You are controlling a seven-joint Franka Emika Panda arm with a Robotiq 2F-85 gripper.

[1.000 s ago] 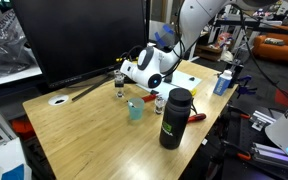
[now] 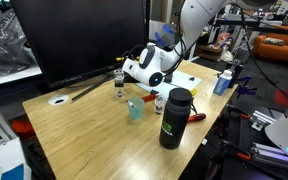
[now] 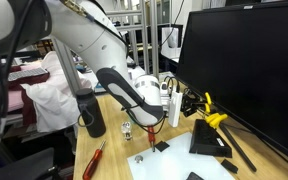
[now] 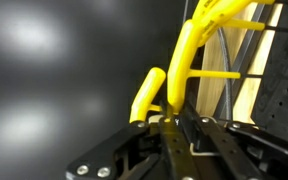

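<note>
A yellow branched object with thick rounded prongs [image 4: 185, 62] fills the middle of the wrist view. Its lower end sits between the dark fingers of my gripper, which is shut on it. From exterior view 2, the yellow object [image 3: 215, 119] shows just beyond the gripper [image 3: 195, 102], held up in front of the big black monitor. Only a small part of it and of the gripper [image 2: 130, 60] shows in exterior view 1.
The black monitor [image 2: 84, 42] stands close behind the gripper. Below lie a black box [image 3: 212, 140] and a white board [image 3: 179, 160]. A black bottle [image 2: 175, 120], a light blue cup [image 2: 135, 108] and two small clear glass cups [image 2: 160, 103] stand nearer. The table's left side is clear.
In exterior view 1 the arm's forward part has shifted slightly to the right and down. The table objects stay where they were.
</note>
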